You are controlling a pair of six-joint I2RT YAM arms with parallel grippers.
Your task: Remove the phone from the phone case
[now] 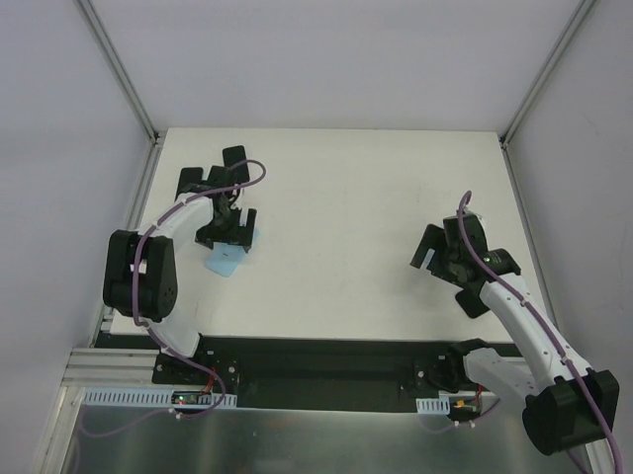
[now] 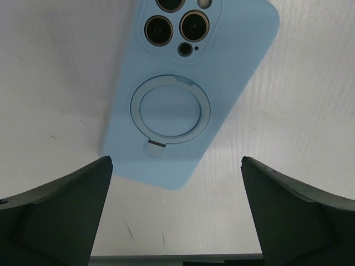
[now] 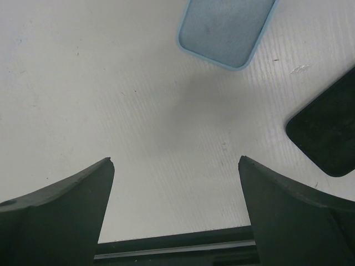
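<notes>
A light blue phone case [image 2: 222, 77] with camera lenses and a ring stand lies face down on the table, seen from the left wrist; whether a phone is inside is hard to tell beyond the lenses. From above, its lower part [image 1: 222, 264] shows beneath my left gripper [image 1: 226, 230]. That gripper hovers open over it, nothing between its fingers. My right gripper is open above bare table, near an empty light blue tray-like case [image 3: 224, 27] and a black phone-shaped item [image 3: 327, 124].
Black flat rectangles [image 1: 234, 158] lie at the back left, partly behind the left arm. Another dark one [image 1: 472, 302] lies at right under the right arm. The middle of the table is clear.
</notes>
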